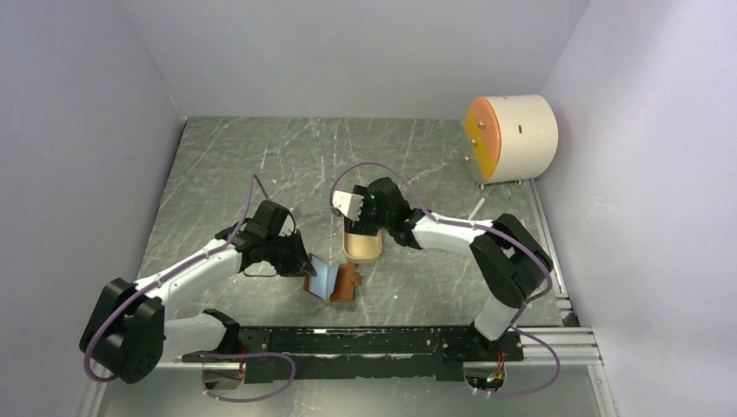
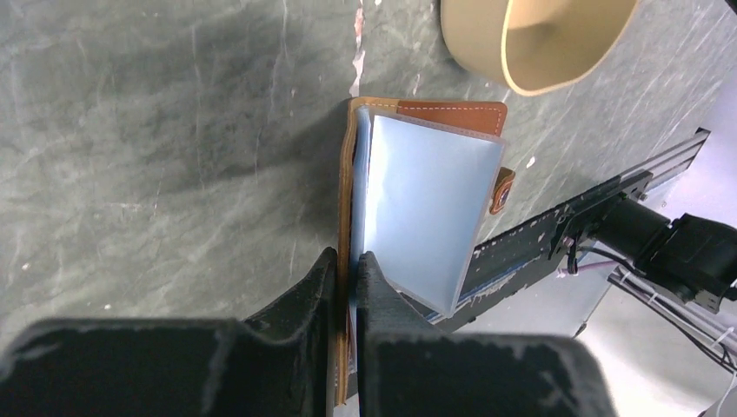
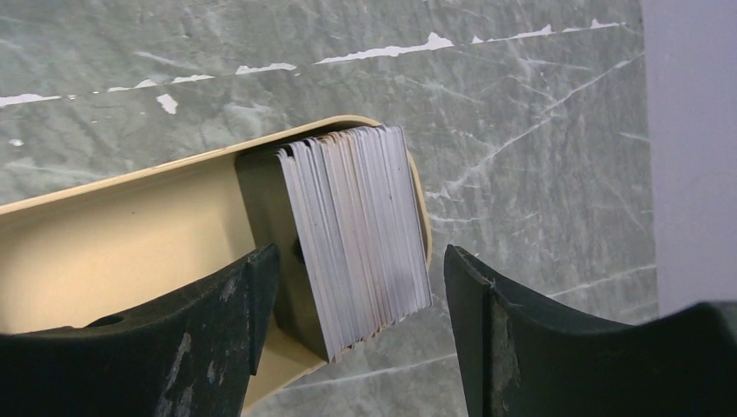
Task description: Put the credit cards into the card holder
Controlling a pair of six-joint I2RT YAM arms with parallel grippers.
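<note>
The brown card holder [image 2: 452, 113] with clear plastic sleeves [image 2: 430, 200] lies open near the table's front; my left gripper is shut on its folded edge. A beige box [image 1: 363, 252] sits behind it, holding a tightly stacked row of cards [image 3: 356, 234] at one end in the right wrist view. My right gripper hangs open over this stack, one finger at each side, with no card visibly lifted.
A cream cylindrical cabinet [image 1: 521, 139] with coloured front stands at the back right, a white stick [image 1: 476, 208] near it. The back and left of the table are otherwise clear.
</note>
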